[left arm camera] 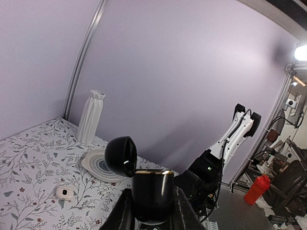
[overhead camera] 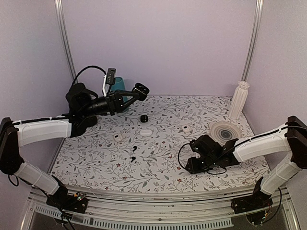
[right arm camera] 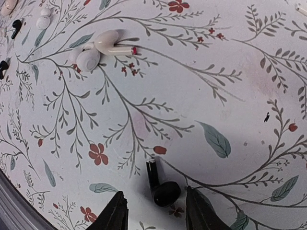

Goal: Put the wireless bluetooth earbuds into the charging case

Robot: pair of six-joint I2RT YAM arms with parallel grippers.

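Note:
My left gripper is raised at the left, shut on an open black charging case, which fills the bottom middle of the left wrist view. My right gripper hangs low over the right front of the table, part open, its fingertips just below a black earbud in the right wrist view; I see nothing held. Two small black earbuds lie left of centre in the top view. White earbuds lie farther up in the right wrist view.
A black case, a white case and other white cases are spread on the table. A saucer and white vase stand at the right rear, a teal object behind the left arm. The middle front is clear.

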